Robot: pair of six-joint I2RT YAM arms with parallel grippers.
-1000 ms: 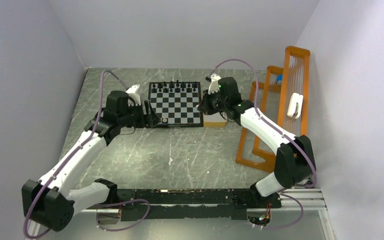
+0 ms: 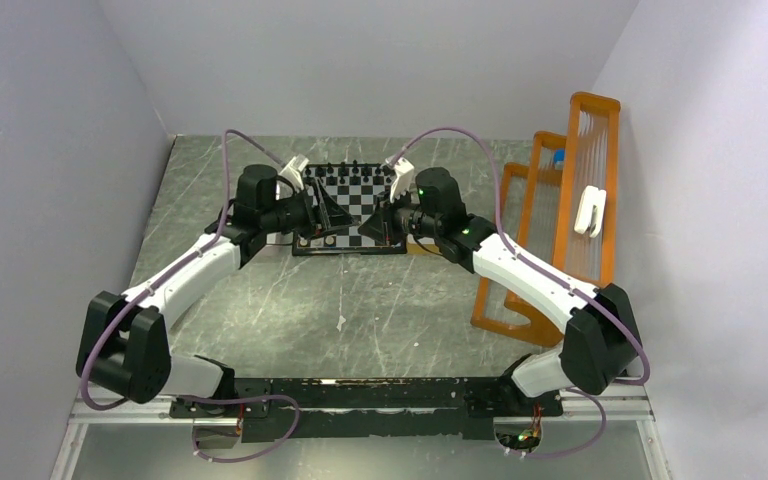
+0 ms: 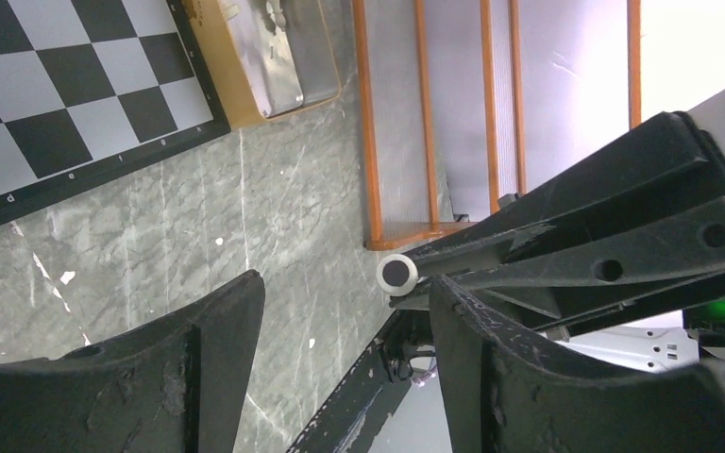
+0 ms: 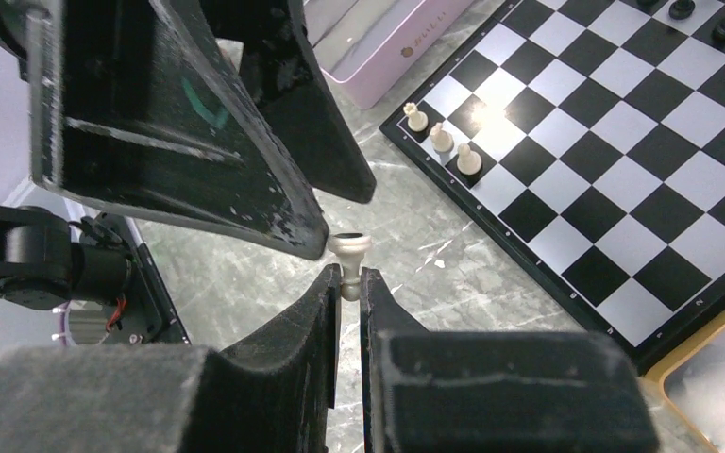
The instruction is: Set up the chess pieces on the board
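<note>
My right gripper is shut on a white chess piece (image 4: 350, 247), held sideways above the table with its round base (image 3: 396, 275) facing my left gripper. The left fingers stand open around the line of that piece, with a gap to each finger. In the top view the two grippers face each other over the near part of the chessboard (image 2: 362, 200). Three white pieces (image 4: 468, 159), stand along a board edge in the right wrist view. Black pieces (image 2: 343, 168) are lined up at the far side.
A yellowish box (image 3: 238, 106) adjoins the board's right side, with something silvery inside. A pink box (image 4: 378, 80) lies off the opposite side. Orange-framed racks (image 2: 570, 200) stand on the right. The table's front (image 2: 360, 320) is clear.
Both arms have moved inward, bringing the grippers face to face over the board.
</note>
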